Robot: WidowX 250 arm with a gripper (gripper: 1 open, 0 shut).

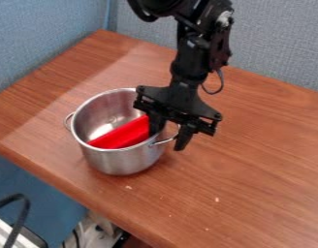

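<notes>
A steel pot (116,161) with side handles stands near the left front edge of the wooden table. A red rectangular block (119,134) lies inside it. My black gripper (169,134) is at the pot's right rim by the handle, one finger over the inside at the red object's right end, the other outside. I cannot tell whether it holds the rim or the red object, as the fingertips are partly hidden.
The table (252,184) is clear to the right and behind. Grey-blue padded walls (46,34) border it at the back and left. Cables hang beyond the front left edge.
</notes>
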